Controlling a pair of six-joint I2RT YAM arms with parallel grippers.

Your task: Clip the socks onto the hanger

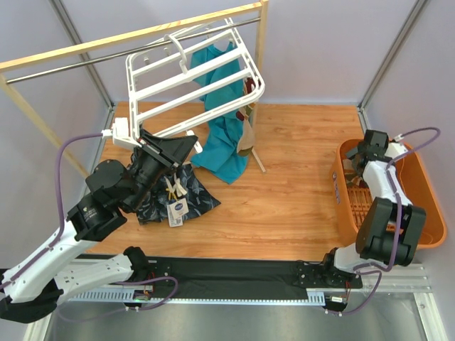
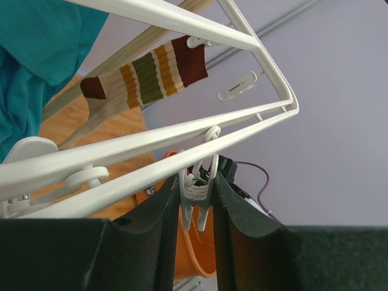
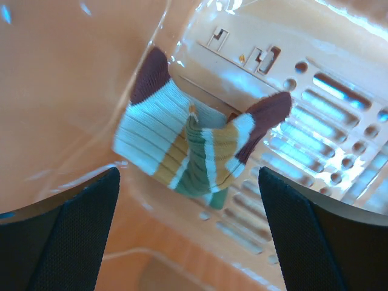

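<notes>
My left gripper (image 1: 189, 145) is shut on the lower edge of the white hanger (image 1: 192, 87), at a clip (image 2: 195, 194) in the left wrist view. A striped sock (image 2: 151, 76) hangs from another of the hanger's clips. On the right, my right gripper is open inside the orange basket (image 1: 419, 231), its fingers either side of and below a bunched striped sock (image 3: 206, 151) on the basket floor, with nothing held.
A teal cloth (image 1: 220, 153) drapes behind the hanger. A dark patterned cloth with tags (image 1: 192, 199) lies under the left arm. The wooden rack (image 1: 128, 33) stands over the hanger. The table middle is clear.
</notes>
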